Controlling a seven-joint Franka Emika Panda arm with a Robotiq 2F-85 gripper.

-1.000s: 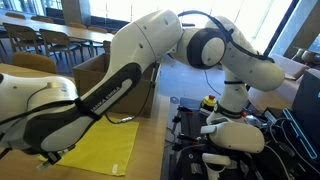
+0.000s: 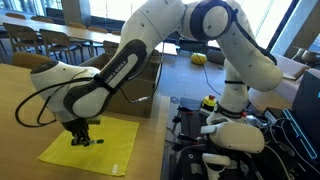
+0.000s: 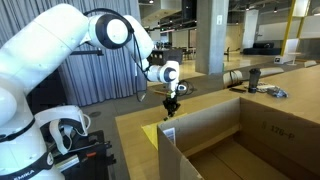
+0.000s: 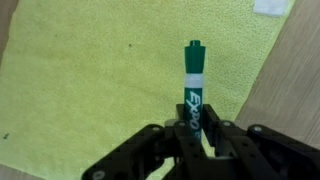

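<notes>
A green Expo marker with a dark green cap is gripped lengthwise by my gripper, its capped end pointing up in the wrist view. The black fingers close around its lower body. Beneath it lies a yellow cloth, flat on the wooden table. In exterior view 1 the gripper hangs over the left-middle part of the cloth. I cannot tell whether the marker touches the cloth. Exterior view 2 shows the gripper small and far off, near the cloth.
A small white patch shows at the cloth's edge in the wrist view. An open cardboard box stands on the table, large in exterior view 2. Bare tabletop lies left of the cloth. Chairs and tables fill the background.
In exterior view 1 my arm has moved right, from the cloth's left edge to above its left-middle part. More of the bare table at left now shows. The cloth has stayed put.
</notes>
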